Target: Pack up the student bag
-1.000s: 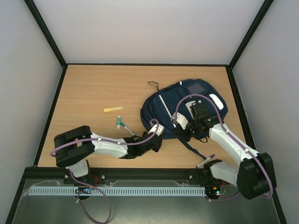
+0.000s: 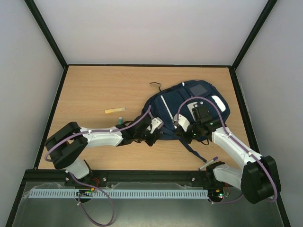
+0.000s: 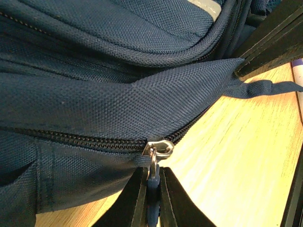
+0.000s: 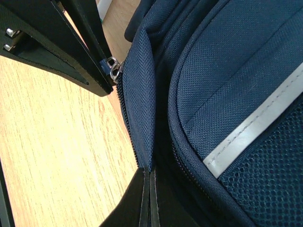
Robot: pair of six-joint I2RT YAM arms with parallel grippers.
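Observation:
The navy bag (image 2: 163, 106) lies on the table at right of centre in the top view. A metal zipper slider (image 3: 158, 147) sits on its zipper in the left wrist view. Hanging from it is a blue cloth pull tab (image 3: 153, 191), with my left gripper shut on it. My right gripper is shut with the edge of the bag's fabric flap (image 4: 142, 99) pinched at its fingertips. That flap is drawn taut beside the zipper, and the left fingers (image 4: 87, 61) show beyond it. The inside of the bag is hidden.
A yellow item (image 2: 115, 110) lies on the left of the table, with a green-and-white item (image 2: 120, 121) partly behind the left arm. A white, purple-ended stick (image 2: 208, 163) lies near the front right. A bag strap (image 2: 191, 151) trails forward. The back left is clear.
The left arm has moved left and slightly back along the bag's front edge, now covering part of the green-and-white item. The right arm has hardly moved; the bag shifted slightly left.

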